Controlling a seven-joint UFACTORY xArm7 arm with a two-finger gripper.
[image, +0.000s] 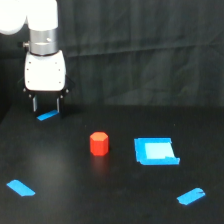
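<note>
At the upper left stands my gripper (46, 104), pointing down with its two dark fingers apart, so it is open. A flat blue strip (47, 115) lies on the dark table just below the fingertips, and nothing shows held between them. A red block with a hexagonal outline (99, 143) rests near the middle. To its right is a shallow blue tray (140, 152) with a white inside.
Another blue strip (20, 188) lies at the front left, and a further blue piece (191, 196) at the front right. The front middle of the black table (105, 190) is clear. A dark curtain (140, 50) hangs behind.
</note>
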